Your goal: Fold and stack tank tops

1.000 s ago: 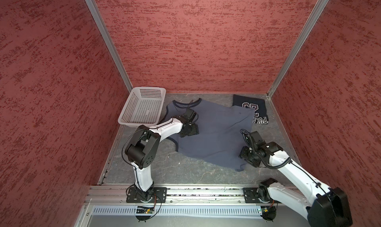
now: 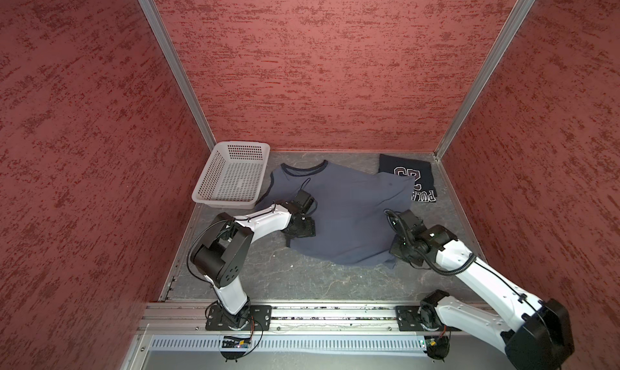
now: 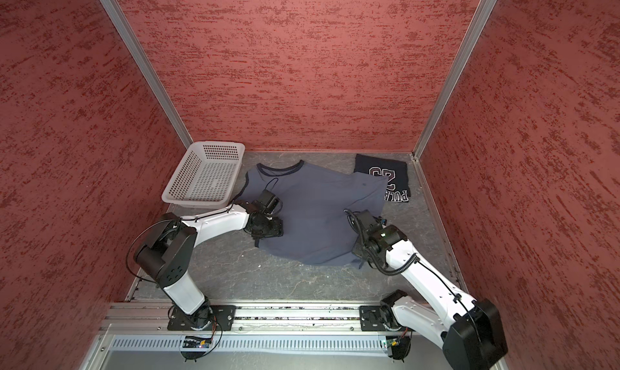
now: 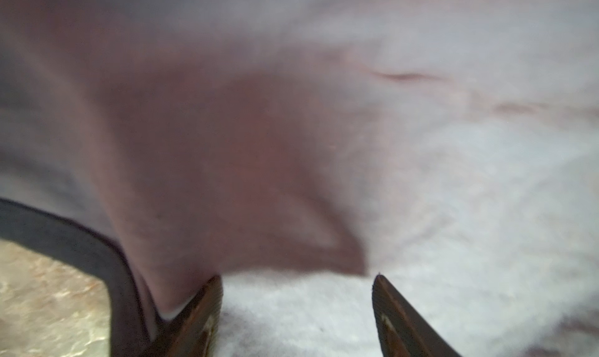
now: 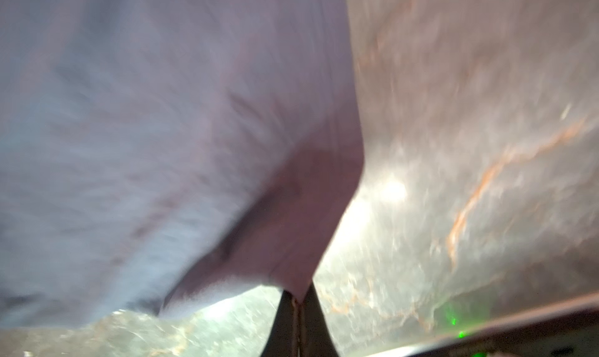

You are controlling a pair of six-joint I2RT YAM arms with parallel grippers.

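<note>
A dark blue-grey tank top [image 2: 355,215] lies spread on the table, its black-trimmed neckline toward the back left in both top views. My left gripper is open just over the cloth near the black-edged armhole; nothing is held between its fingers. In the right wrist view my right gripper is shut on the lower right corner of the tank top [image 5: 187,138], which is pulled into a point at the fingertips, with the hem lifted off the table. A folded black tank top [image 2: 423,169] with white lettering lies at the back right, overlapped slightly by the blue-grey one.
An empty-looking white basket [image 2: 231,173] stands at the back left. Bare grey table [image 2: 323,282] shows along the front and to the right. Red walls [image 2: 335,59] enclose the back and sides.
My right gripper has moved back a little, and the cloth's front right corner with it. My left gripper came forward and slightly left over the cloth.
</note>
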